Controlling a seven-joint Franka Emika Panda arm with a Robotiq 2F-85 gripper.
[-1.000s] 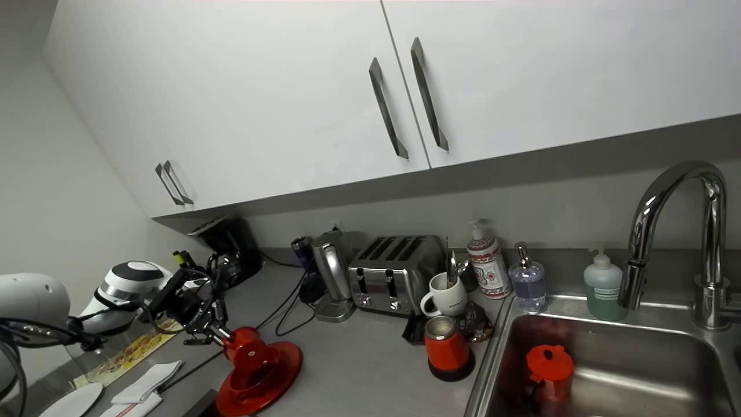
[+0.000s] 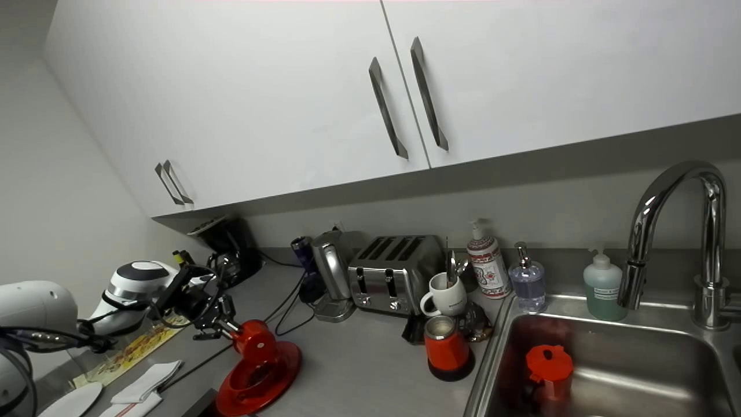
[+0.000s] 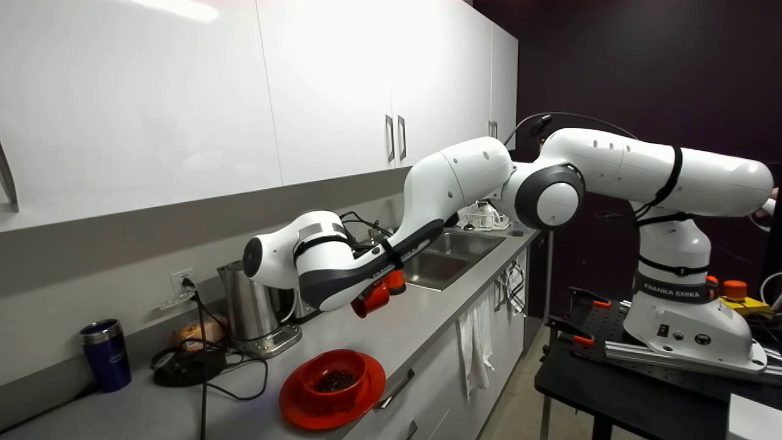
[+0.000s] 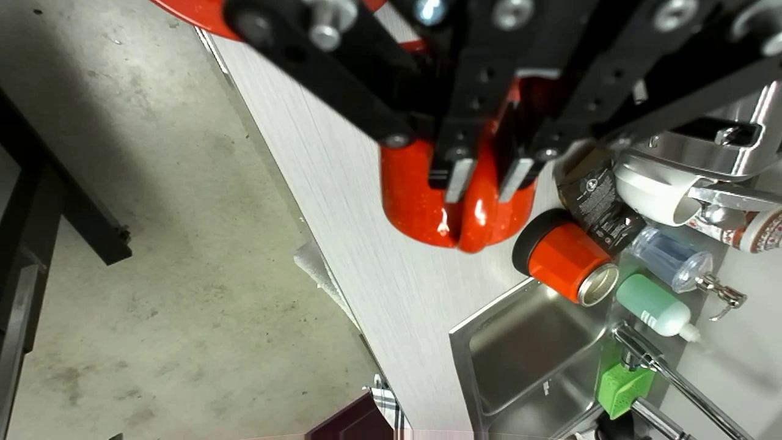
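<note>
A red mug (image 4: 412,192) is held in my gripper, whose fingers are shut on its handle in the wrist view. Exterior view 1 shows the mug (image 2: 256,340) tilted, in front of and partly covering a red bowl (image 2: 248,381). That bowl (image 3: 331,365) stands on a red plate (image 3: 300,404) and holds small dark pieces, as exterior view 2 shows. There the mug (image 3: 371,299) appears below the arm, clear of the counter. The inside of the mug is hidden.
A silver kettle (image 2: 333,278), a toaster (image 2: 378,285), a white mug (image 2: 448,297) with cutlery and an orange-and-black container (image 2: 448,351) line the counter. A red moka pot (image 2: 552,375) sits in the sink (image 2: 625,368). Bare counter lies between plate and sink.
My gripper and the mug have shifted slightly right and up in exterior view 1, and the mug's tilt has changed. Bowl and plate have not moved.
</note>
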